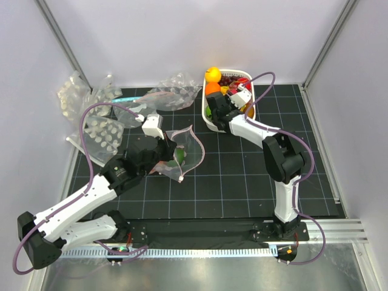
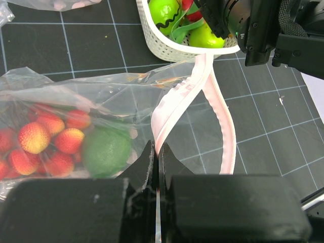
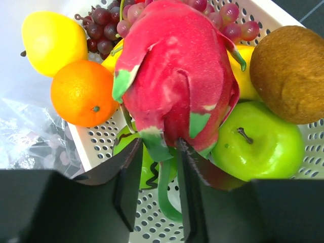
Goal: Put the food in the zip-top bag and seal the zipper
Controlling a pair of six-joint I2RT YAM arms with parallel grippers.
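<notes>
The open zip top bag [image 2: 66,101] lies with lychees [image 2: 34,136] and a green fruit [image 2: 106,149] inside. My left gripper is shut on the bag's pink zipper edge [image 2: 177,104]. In the top view the white basket [image 1: 211,124] holds the fruit at the back. My right gripper is over the basket, part open, its fingertips at the lower leaves of a red dragon fruit [image 3: 172,76]; whether it grips it cannot be seen. Around that lie an orange [image 3: 81,93], a yellow fruit [image 3: 50,40], grapes [image 3: 104,30], a green apple [image 3: 255,147] and a brown fruit [image 3: 288,71].
More clear plastic bags [image 1: 100,133] lie at the back left of the dark tiled table. The table's front middle and right side are clear.
</notes>
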